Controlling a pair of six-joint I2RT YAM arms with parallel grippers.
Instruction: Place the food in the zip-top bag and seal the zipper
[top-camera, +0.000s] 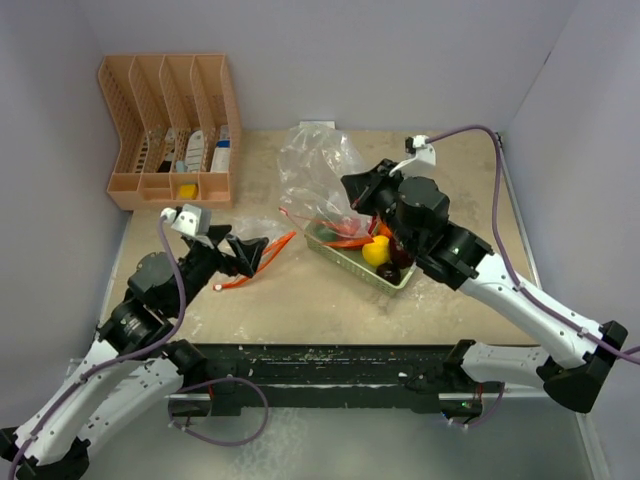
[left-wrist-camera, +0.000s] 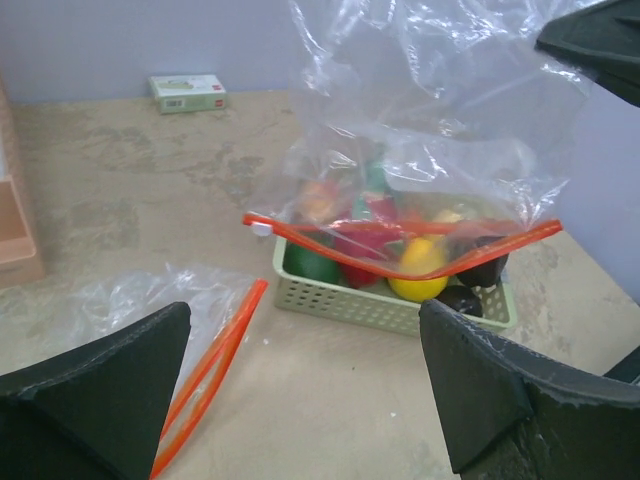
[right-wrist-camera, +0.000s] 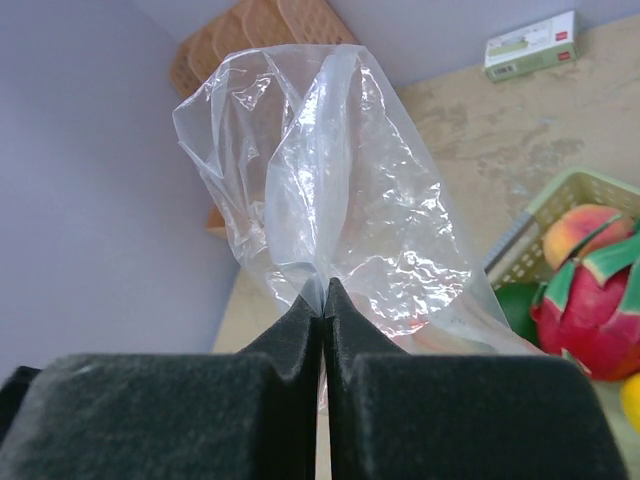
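Note:
A clear zip bag (left-wrist-camera: 430, 150) with an orange zipper hangs in the air, zipper edge down, and my right gripper is shut on its plastic. In the left wrist view the bag's zipper crosses in front of the food basket (left-wrist-camera: 350, 304). Seen through or beside it are a yellow fruit (left-wrist-camera: 418, 288), a dark round fruit (left-wrist-camera: 460, 300), a dragon fruit (right-wrist-camera: 590, 315) and a peach (right-wrist-camera: 588, 234). A second clear bag (left-wrist-camera: 135, 312), also orange-zippered, lies flat on the table. Above that bag, my left gripper is open with nothing between its fingers.
A peach-coloured organizer (top-camera: 170, 130) with several compartments stands at the back left. At the back wall lies a small green and white box (left-wrist-camera: 188, 93). Bare table (top-camera: 300, 310) shows in front of the basket and to its right.

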